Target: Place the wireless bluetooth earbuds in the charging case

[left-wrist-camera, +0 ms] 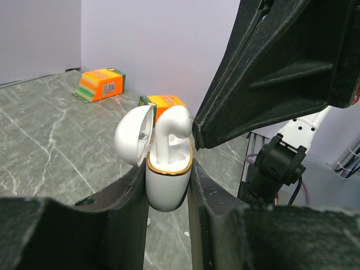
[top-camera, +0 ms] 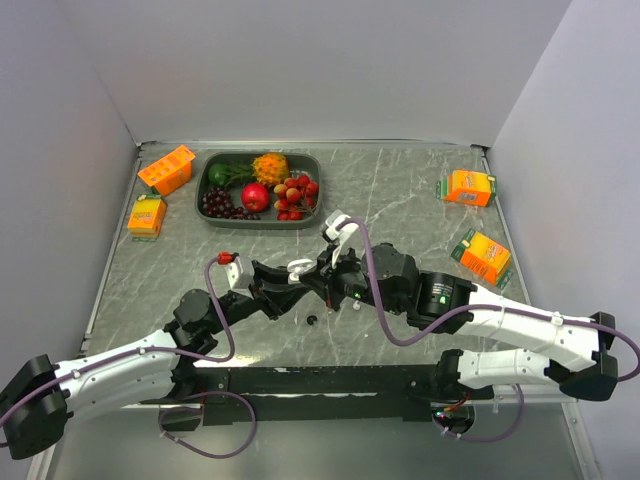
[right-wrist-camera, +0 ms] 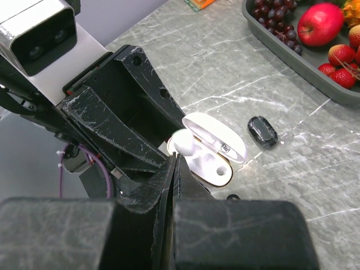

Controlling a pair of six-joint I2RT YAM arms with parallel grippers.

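Observation:
My left gripper is shut on the white charging case, whose lid stands open. A white earbud sits upright in one slot of the case; in the right wrist view the other slot is empty. My right gripper is shut, its tips right beside that earbud, with nothing visible between them; in the left wrist view its dark finger looms just right of the earbud. In the top view both grippers meet over the middle of the table.
A tray of fruit stands at the back left. Orange boxes lie at both sides. A small dark glossy object and tiny black and white pieces lie on the marble table near the grippers.

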